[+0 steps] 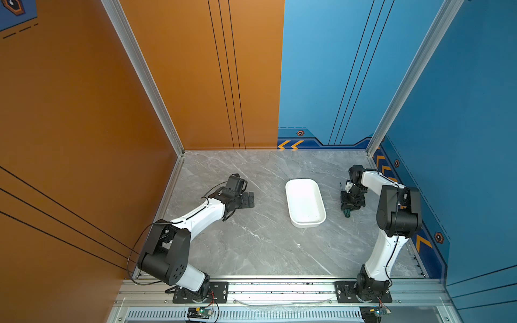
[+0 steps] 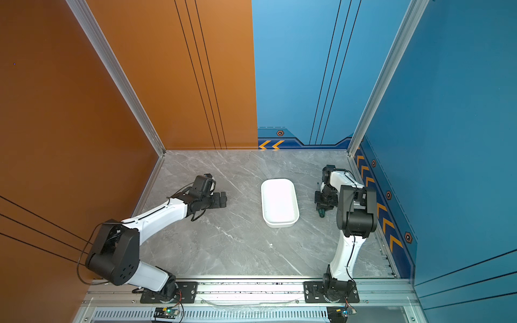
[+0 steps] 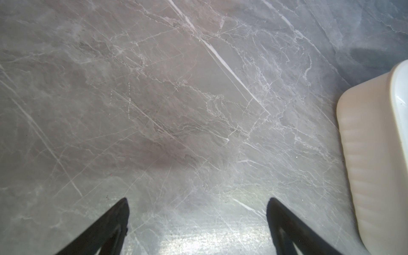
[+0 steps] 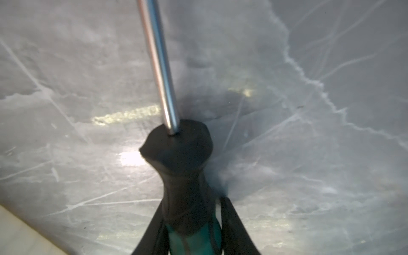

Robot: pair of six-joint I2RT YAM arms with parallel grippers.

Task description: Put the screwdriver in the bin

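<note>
In the right wrist view a screwdriver point(image 4: 187, 187) with a black and green handle and a steel shaft points away from the camera. Both fingers of my right gripper press against its handle from either side. From above, only the green butt of the screwdriver point(image 1: 346, 213) and a bit of shaft show around that gripper. The bin is a white, empty, rounded rectangular tub point(image 1: 305, 202), to the left of the right gripper. My left gripper hangs over bare table left of the bin, its blurred fingers wide apart and nothing between them.
Grey marble table point(image 1: 258, 242) is clear on both sides of the bin. A corner of the bin point(image 3: 374, 140) stands at the right of the left wrist view. The blue wall point(image 1: 457, 134) rises close behind the right arm.
</note>
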